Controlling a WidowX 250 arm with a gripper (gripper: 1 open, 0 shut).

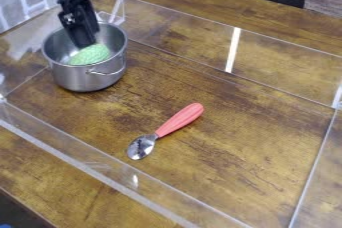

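My gripper (79, 30) is a dark shape reaching down from the top left over a steel pot (90, 76). Its tips are at the pot's rear part, above a pale green item (92, 55) inside. Whether the fingers are apart is hard to make out. A spoon with a pink handle (181, 117) and a metal bowl lies on the wooden table to the lower right of the pot.
Clear plastic edges border the wooden table (254, 112) along the left, front and right. A pale strip (235, 49) runs across the back. The right of the table is free.
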